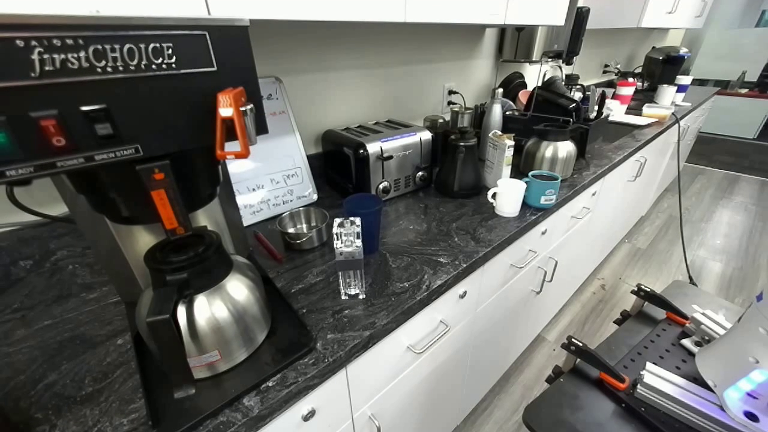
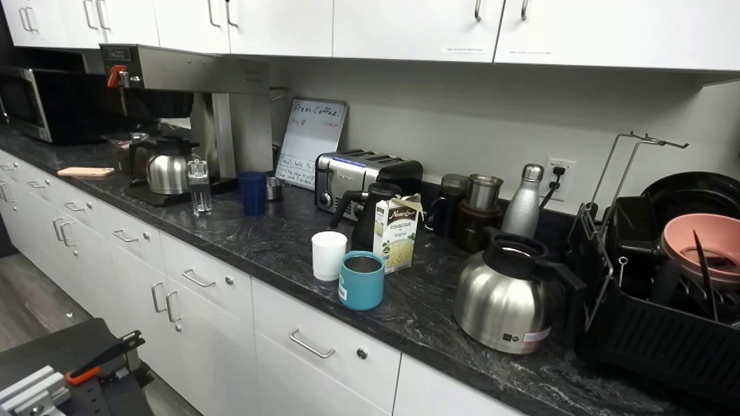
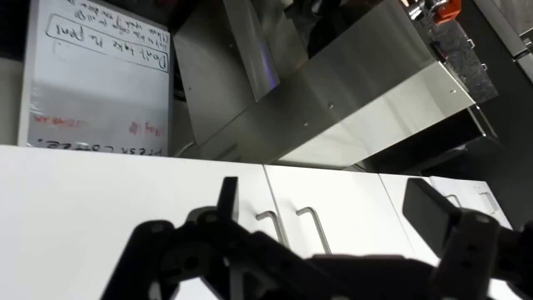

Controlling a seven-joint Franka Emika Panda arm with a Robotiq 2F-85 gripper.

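In the wrist view my gripper stands open, its two dark fingers wide apart with nothing between them. Beyond it are white upper cabinet doors, the steel side of the coffee maker and a whiteboard, seen upside down. The gripper is out of sight in both exterior views. On the counter are a white mug, a teal mug, a dark blue cup, a clear grinder-like object, a steel bowl and a toaster.
A steel carafe sits under the coffee maker. Another carafe stands beside the black dish rack. A couscous carton and a black kettle are close to the mugs. Bare counter lies between the blue cup and white mug.
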